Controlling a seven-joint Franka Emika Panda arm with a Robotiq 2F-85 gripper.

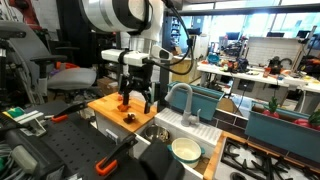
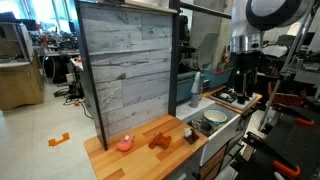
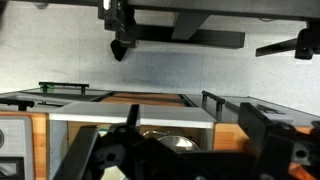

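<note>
My gripper hangs below the white arm, over the front edge of the sink. In the wrist view its dark fingers stand wide apart at the bottom, so the gripper is open, with nothing held between them. On the counter under it is a red-orange item, partly hidden behind a finger. A small dark item lies in front of that. A pale bowl sits in the sink area, to the gripper's right in exterior view 1.
A curved faucet rises behind the sink. The stove is at the right. In exterior view 2, a pink item and an orange-brown item lie on the same wooden counter. Drawer handles and bare floor show in the wrist view.
</note>
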